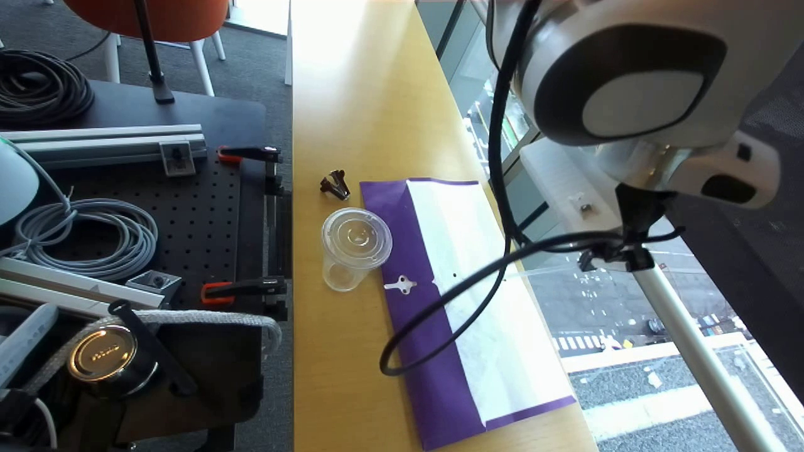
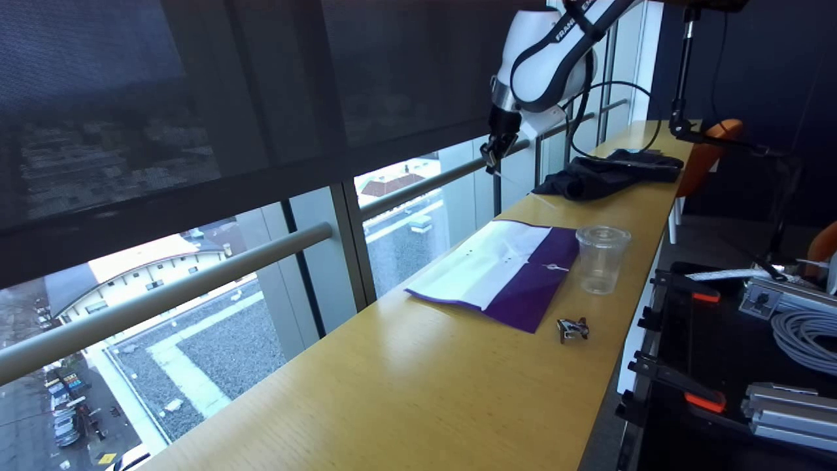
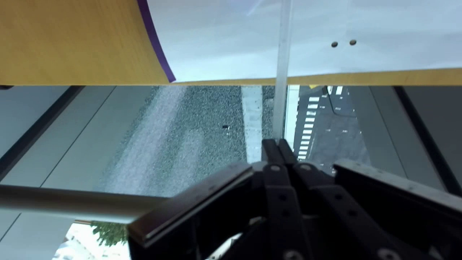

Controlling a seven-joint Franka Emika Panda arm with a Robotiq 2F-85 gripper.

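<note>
A thin clear straw (image 3: 282,56) runs out from the fingertips of my gripper, which is shut on one end of it. In exterior view 1 my gripper (image 1: 586,260) is beyond the window-side edge of the table, raised, with the straw pointing back towards the table. Exterior view 2 shows the gripper (image 2: 492,168) high near the railing, the straw slanting down from it. A clear plastic cup with a lid (image 1: 357,240) stands upright on the table, left of the purple folder, well apart from my gripper; the lid has a round middle marking.
The purple folder (image 1: 395,203) with white paper (image 1: 494,354) lies flat. A staple remover (image 2: 573,328) sits near the cup. The railing (image 1: 689,343) and window are close to the arm. Dark cloth (image 2: 608,176) lies farther along the table. A black cable loops over the folder.
</note>
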